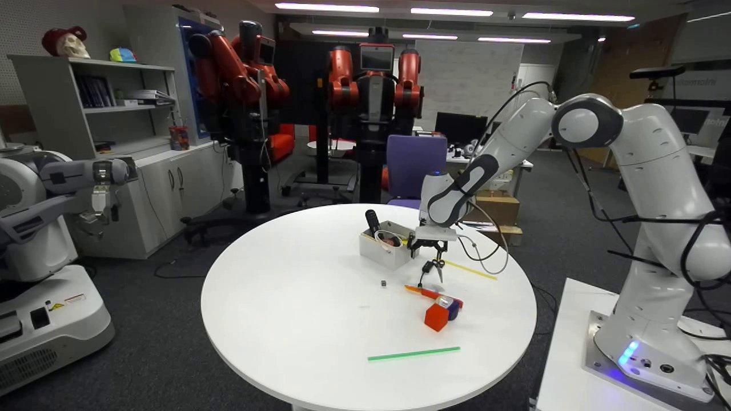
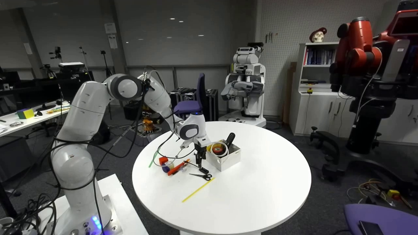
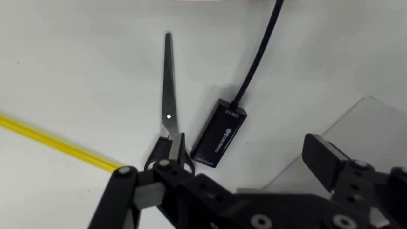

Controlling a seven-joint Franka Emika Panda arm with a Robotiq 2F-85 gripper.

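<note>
My gripper is open above the table, with nothing held between its fingers. Below it, in the wrist view, a black USB adapter [image 3: 219, 133] with a thin cable lies between the two fingers as seen from above, nearer the left one. Black-handled scissors [image 3: 169, 91] lie just left of the adapter, blades pointing up the view; the left finger hides part of their handles. The light grey box [image 1: 385, 256] stands beside my gripper in exterior view 1. It holds a black-handled item [image 2: 230, 138] and a white ring-shaped item [image 2: 214, 152].
A yellow stick [image 3: 57, 143] lies beyond the scissors. An orange-red tool [image 2: 177, 168], a red block [image 1: 436, 317] and a green stick [image 1: 414, 354] are on the same white table [image 1: 294, 308]. A small dark cube [image 1: 384, 283] sits near the box. The table's left half is clear in exterior view 1.
</note>
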